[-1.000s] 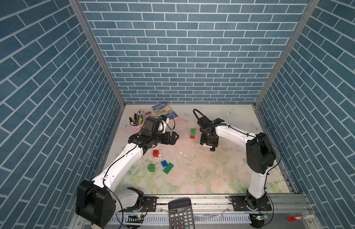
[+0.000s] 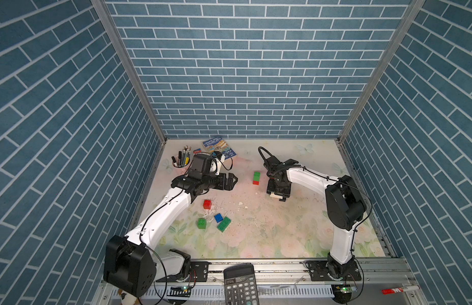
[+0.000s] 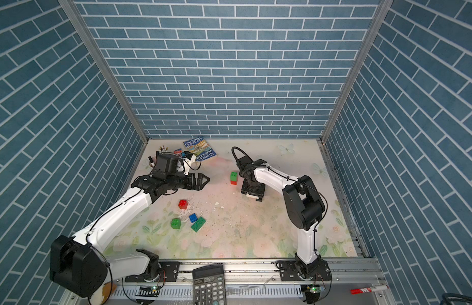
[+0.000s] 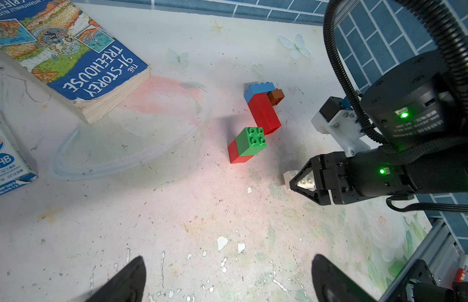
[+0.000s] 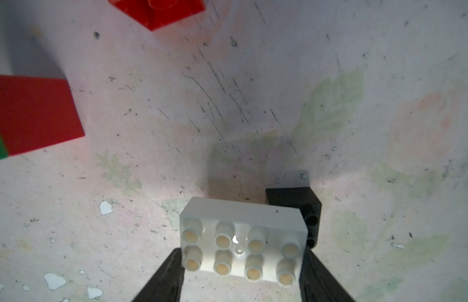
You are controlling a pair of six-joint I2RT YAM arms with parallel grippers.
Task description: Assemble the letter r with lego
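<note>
A white 2x4 brick (image 5: 239, 231) sits between the fingers of my right gripper, low over the table with a black brick (image 5: 289, 193) just behind it; I cannot tell whether the fingers grip it. A green-on-red stack (image 4: 250, 141) stands left of that gripper in the left wrist view, with a red brick (image 4: 263, 113) behind it beside blue (image 4: 258, 89) and brown (image 4: 275, 97) bricks. My left gripper hangs open and empty over the table's left middle. Loose red (image 2: 207, 204), blue (image 2: 218, 217) and green (image 2: 201, 223) bricks lie at the front left.
A book (image 4: 67, 60) lies at the back left, near a pen holder (image 2: 180, 161) and a pencil box (image 4: 7, 156). A long green brick (image 2: 223, 224) lies at the front left. The table's back right and front middle are clear.
My left arm has shifted very slightly toward the back. My right gripper has shifted slightly, and more of the white brick shows under it in the top left view.
</note>
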